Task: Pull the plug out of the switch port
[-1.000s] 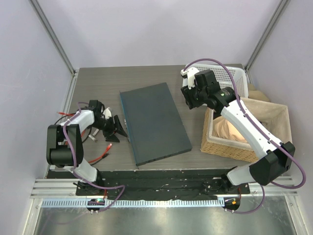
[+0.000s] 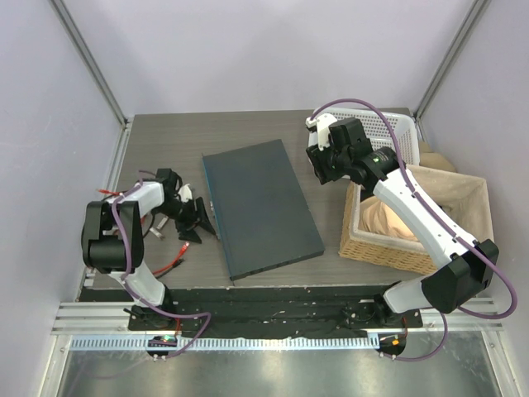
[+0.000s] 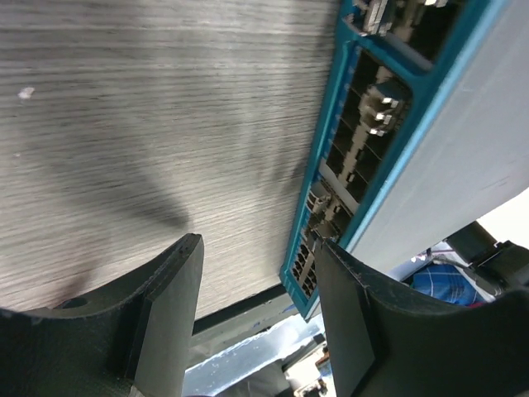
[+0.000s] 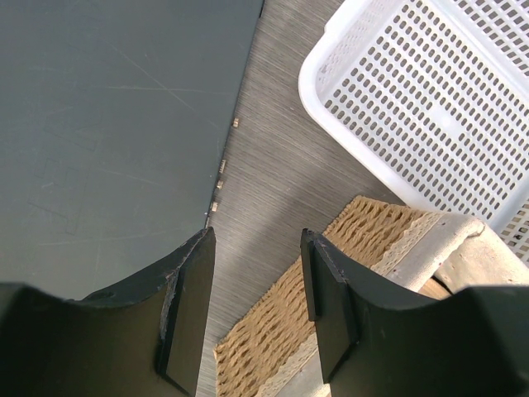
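The switch (image 2: pixel 263 208) is a dark flat box lying on the table; in the left wrist view its side (image 3: pixel 368 132) shows a blue-edged row of ports with small metal modules (image 3: pixel 382 107). My left gripper (image 2: pixel 204 219) is at the switch's left side, fingers apart, with the switch's blue edge visible between them next to the table (image 3: pixel 258 269). Whether a plug sits in any port is not clear. My right gripper (image 2: pixel 322 161) hangs over the table right of the switch, open and empty.
Cables with red ends (image 2: pixel 178 258) and small parts lie left of the switch. A white plastic basket (image 4: pixel 438 116) and a lined wicker basket (image 2: pixel 388 256) stand at the right. Bare table (image 4: pixel 281 157) separates switch and baskets.
My left gripper has shifted slightly, staying at the switch's left side and now sitting a little lower in the top view. The right arm and switch have not moved.
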